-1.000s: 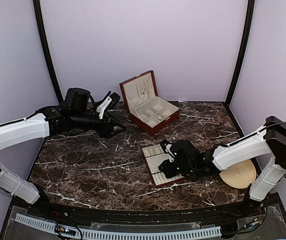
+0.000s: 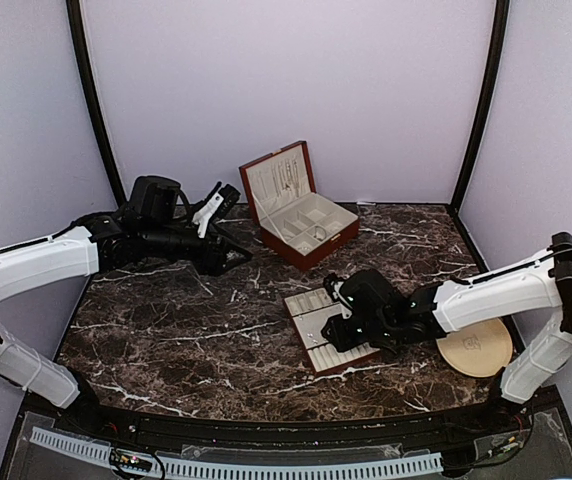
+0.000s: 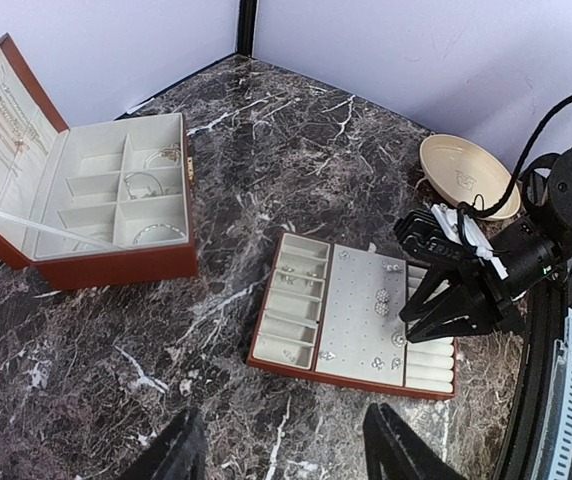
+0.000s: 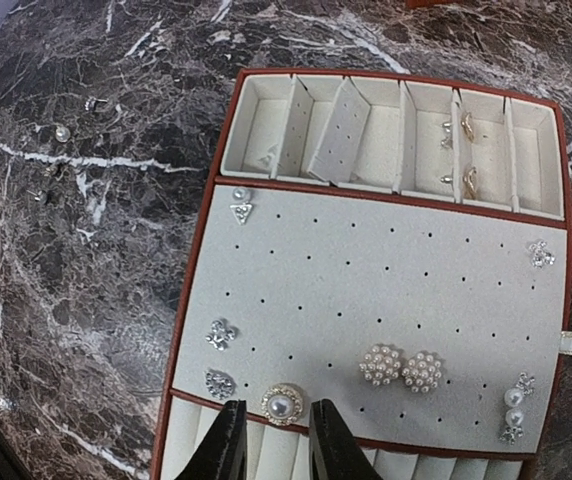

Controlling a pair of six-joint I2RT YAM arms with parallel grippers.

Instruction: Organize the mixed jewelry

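A red-rimmed jewelry tray lies mid-table, with earrings on its perforated pad and small pieces in some upper compartments. My right gripper is over the tray's near-left part, by a pearl-centred round earring; its fingertips stand part open, and nothing clearly sits held between them. My left gripper hangs above the table left of the tray, its fingers apart and empty. The jewelry box stands open at the back, holding chains and bracelets.
A round beige plate lies at the right edge. Loose studs lie on the marble beside the tray. The left and front of the table are mostly clear.
My right arm has risen slightly toward the back of the table over the tray. The left arm has stayed put.
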